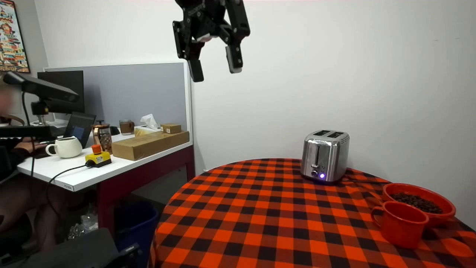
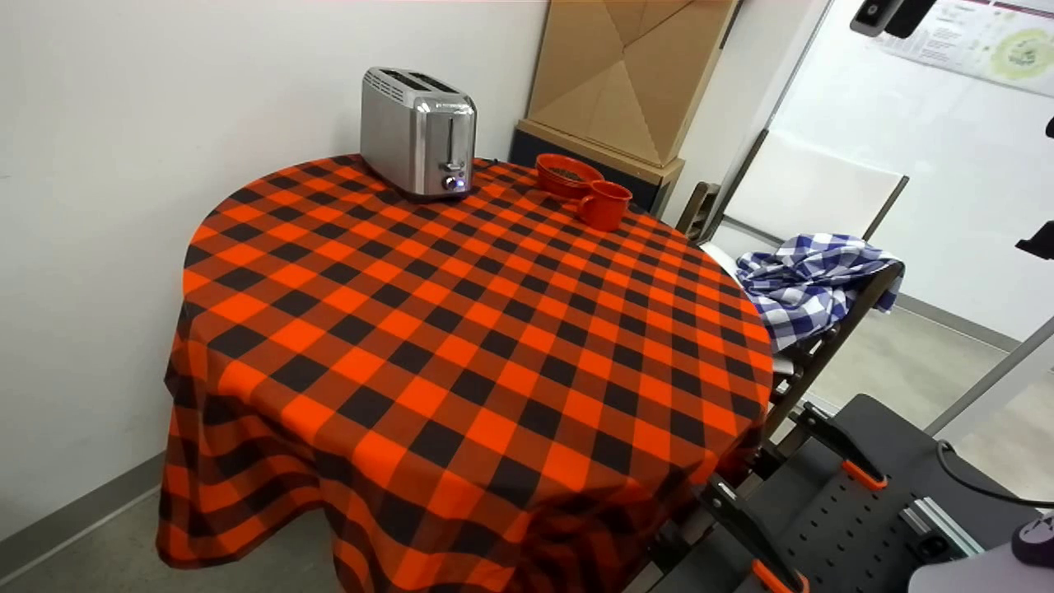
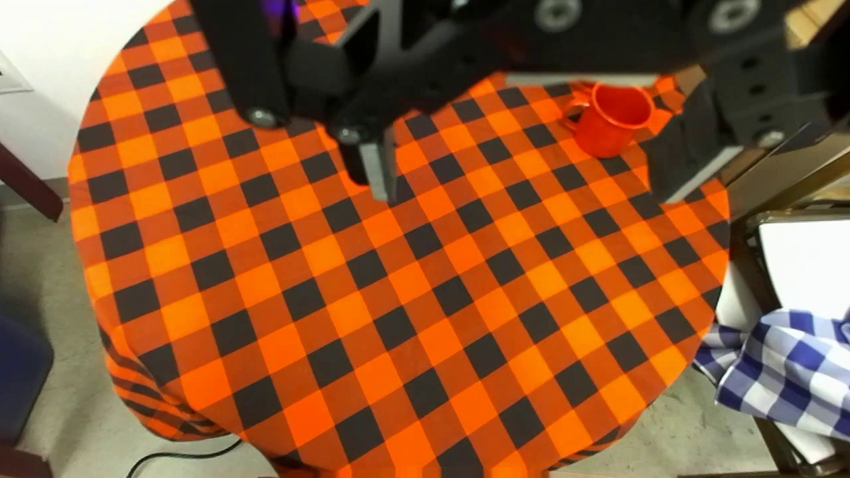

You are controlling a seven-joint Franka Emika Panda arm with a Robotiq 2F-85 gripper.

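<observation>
High above the left part of the table, my gripper (image 1: 215,72) hangs with its two fingers well apart and nothing between them. In the wrist view the gripper is open too, with checked cloth and the red mug seen beyond the gap. A red mug (image 1: 404,225) stands upright at the table's right side, its handle toward the toaster side. Right behind it sits a red bowl (image 1: 439,210) holding dark brown beans (image 1: 417,203). A silver toaster (image 1: 325,156) with a lit purple light stands at the back; both its slots look empty from here.
A red and black checked tablecloth (image 2: 474,326) covers the round table, whose middle and front are clear. The wall stands close behind the toaster. A blue checked cloth (image 2: 820,282) lies on a chair beside the table. A white desk (image 1: 84,172) stands at the left.
</observation>
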